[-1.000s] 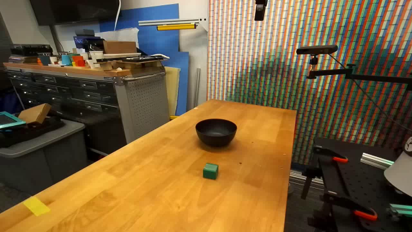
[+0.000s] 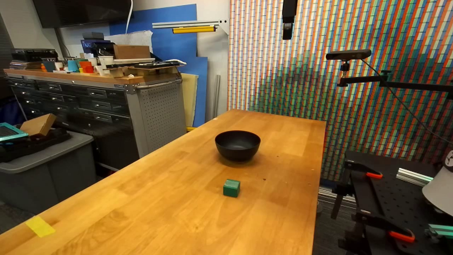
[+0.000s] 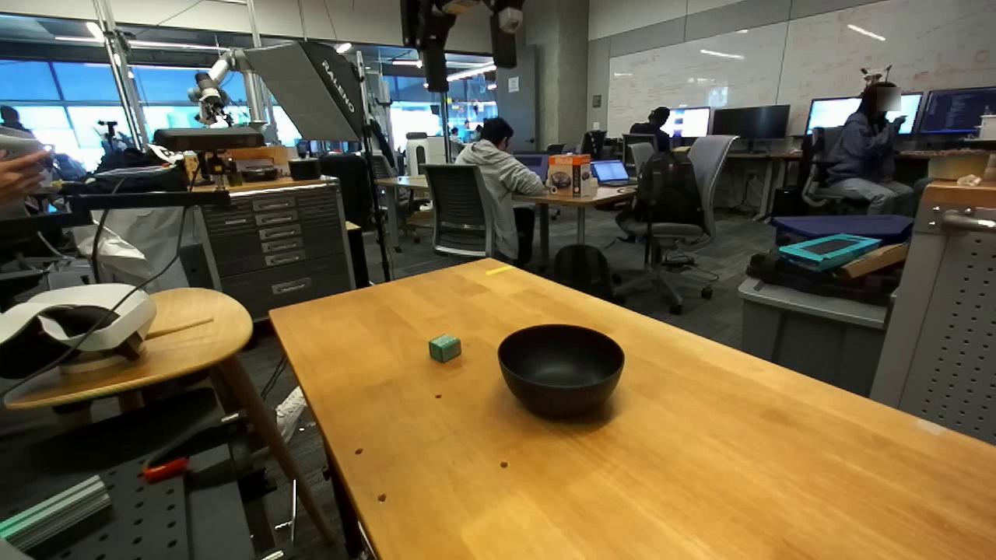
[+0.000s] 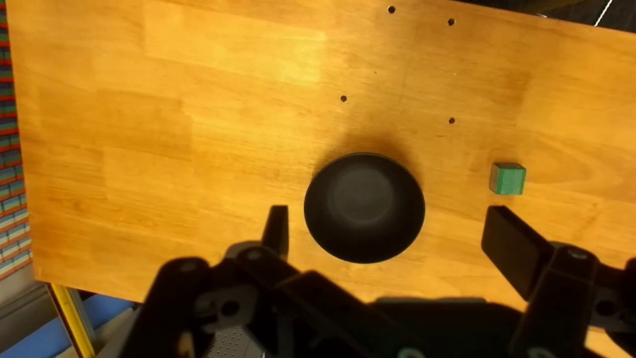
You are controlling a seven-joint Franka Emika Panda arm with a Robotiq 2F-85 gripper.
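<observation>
A round black bowl [image 2: 238,146] stands upright on the wooden table [image 2: 170,191], and its inside looks empty in the wrist view. Apart from it sits a small green cube [image 2: 231,187], nearer the camera in exterior view 1. From above, the bowl [image 4: 363,208] is near the middle of the wrist view, with the cube [image 4: 508,179] to its right. High over the table, my gripper is open, its dark fingers wide apart. Nothing is held between them. Only finger ends show at the top edge of exterior view 2, where the bowl [image 3: 560,369] and cube [image 3: 445,348] rest well below.
A piece of yellow tape [image 2: 40,226] marks the table's edge. Several small holes dot the tabletop. Beside the table stand a black perforated cart [image 2: 390,191] and a grey bin [image 2: 51,170]. Most of the tabletop is clear.
In exterior view 1 the gripper's visible finger has come lower and slightly to the right. The bowl and the cube have stayed where they were.
</observation>
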